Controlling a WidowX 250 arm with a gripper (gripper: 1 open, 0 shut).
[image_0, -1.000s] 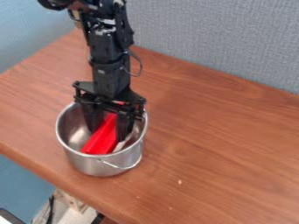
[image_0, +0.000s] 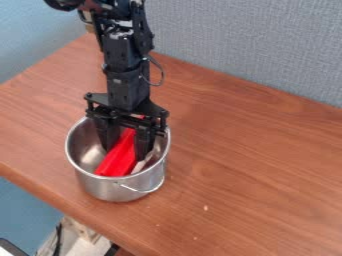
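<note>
A steel pot (image_0: 123, 186) with a wire handle stands near the left front edge of the wooden table. Inside it lies a red object (image_0: 118, 156), with something pale beside it. My black gripper (image_0: 127, 136) reaches down from above into the pot, over the red object's upper end. Its fingertips are dark and partly hidden, so I cannot tell whether they are open or shut on it.
The wooden table (image_0: 254, 180) is clear to the right and behind the pot. A grey textured wall (image_0: 254, 50) runs along the back. The table's left edge drops away at the lower left, close to the pot.
Very little differs. My gripper and the red object appear only slightly shifted within the pot.
</note>
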